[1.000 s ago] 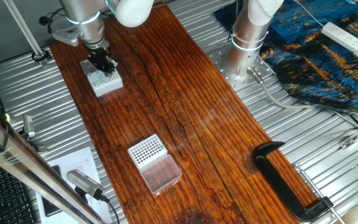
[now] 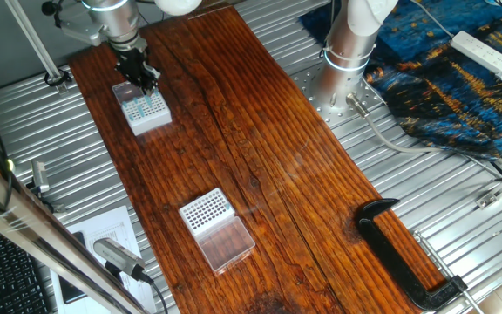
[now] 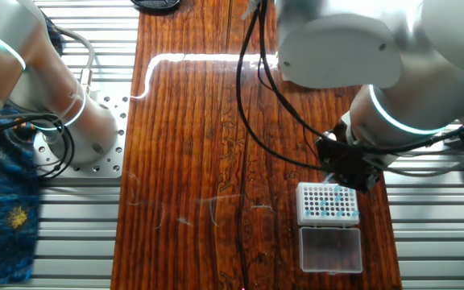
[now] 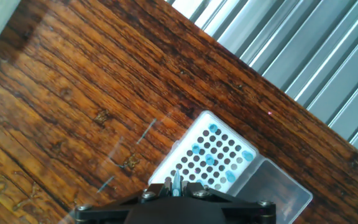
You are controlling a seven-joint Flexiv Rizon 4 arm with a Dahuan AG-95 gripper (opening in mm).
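Note:
A white rack [image 2: 146, 112] with a grid of holes stands near the table's far left end. Several blue tips [image 4: 209, 160] sit in its holes, and its clear lid [image 4: 272, 190] lies open beside it. My gripper is directly over the rack's edge, its fingers shut on a slender pale-blue tip [image 4: 176, 179]. The tip's lower end overlaps the rack in the wrist view, so I cannot tell whether it touches. From the second exterior view, the gripper [image 3: 346, 165] is at the rack's upper right, partly behind cables.
A second white rack [image 2: 206, 211], its holes looking empty, has its clear lid [image 2: 227, 243] open nearer the front. A black clamp [image 2: 399, 257] grips the right table edge. Bare wood [image 2: 234, 131] lies between. Black cables [image 3: 244, 121] hang across the second exterior view.
The arm has shifted toward the far left end, and the gripper has risen slightly over the far rack while tilting. Both racks have stayed in place.

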